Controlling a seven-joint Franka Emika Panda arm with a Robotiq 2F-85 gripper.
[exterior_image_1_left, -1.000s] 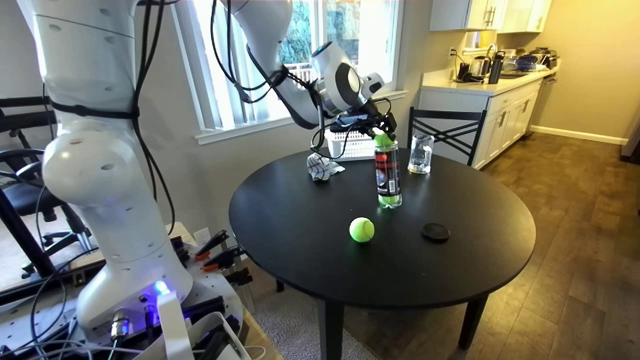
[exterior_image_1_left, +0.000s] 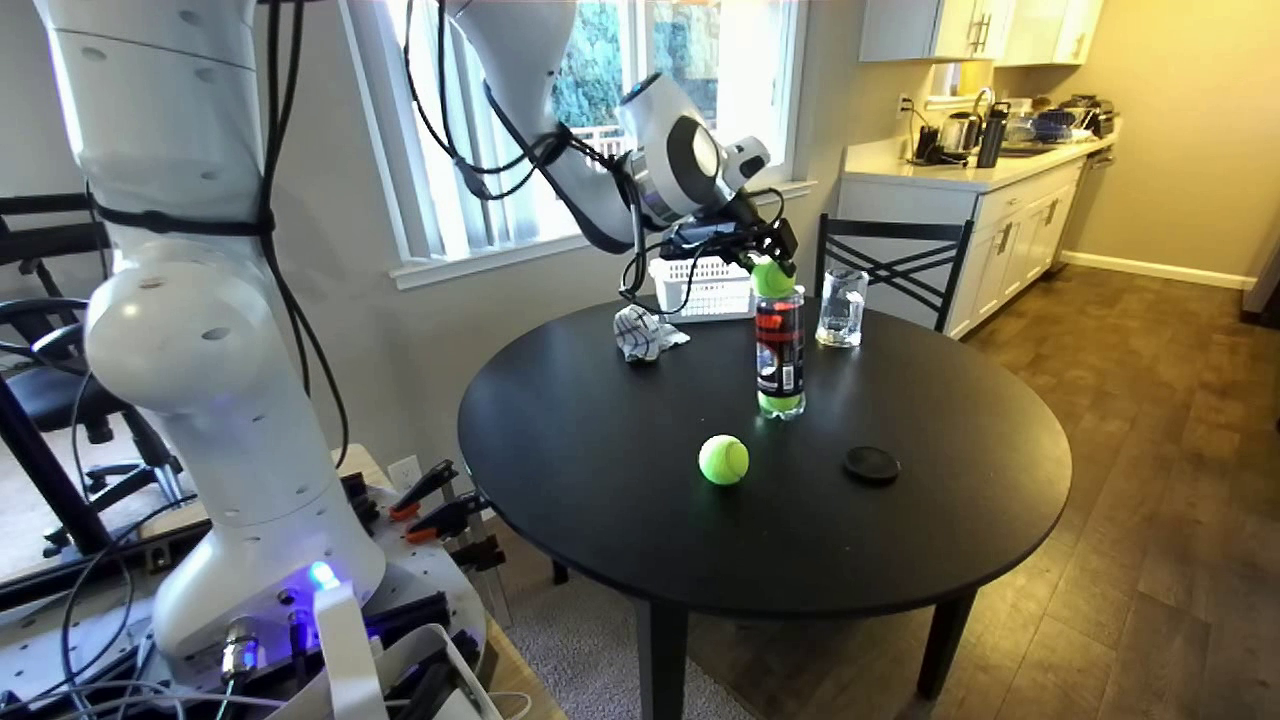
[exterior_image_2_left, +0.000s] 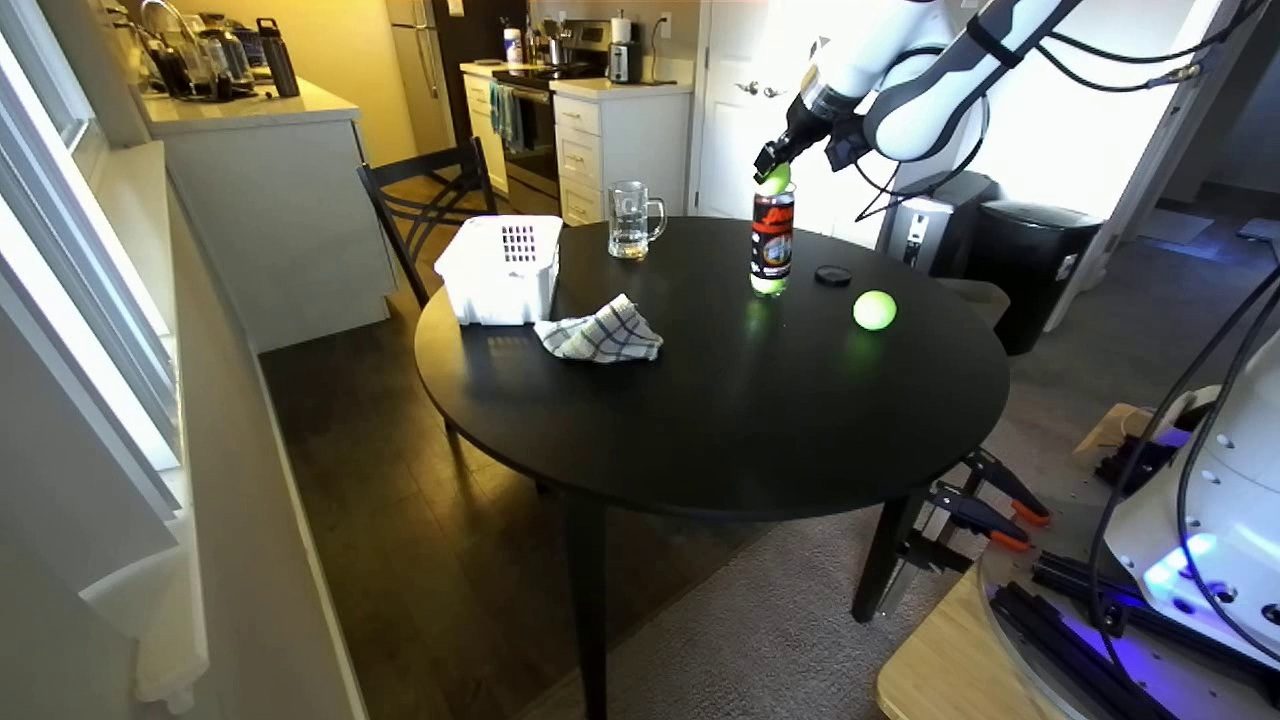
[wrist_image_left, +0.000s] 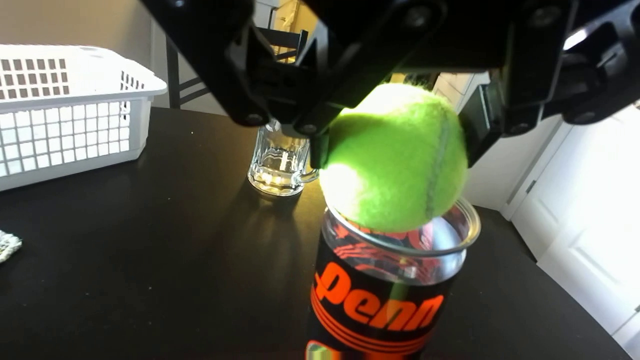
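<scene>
A tennis ball (wrist_image_left: 396, 159) sits between my gripper's two fingers, with my gripper shut on it. The ball's lower part is at the open mouth of a clear can (wrist_image_left: 378, 300) with a black and red "Penn" label. In the first exterior view the can (exterior_image_1_left: 781, 348) stands upright on the black table, with green showing at its bottom. A loose tennis ball (exterior_image_1_left: 723, 460) rests on the table in front of the can. The black lid (exterior_image_1_left: 872, 464) lies flat to the right.
Behind the can stand a glass mug (exterior_image_2_left: 630, 221) and a white basket (exterior_image_2_left: 498, 276). A checked cloth (exterior_image_2_left: 603, 332) lies by the basket. The front of the round table (exterior_image_1_left: 744, 552) is clear.
The can has gone from a slight tilt to upright, its top shifting a little to the right. My gripper and the ball in it moved slightly right too.
</scene>
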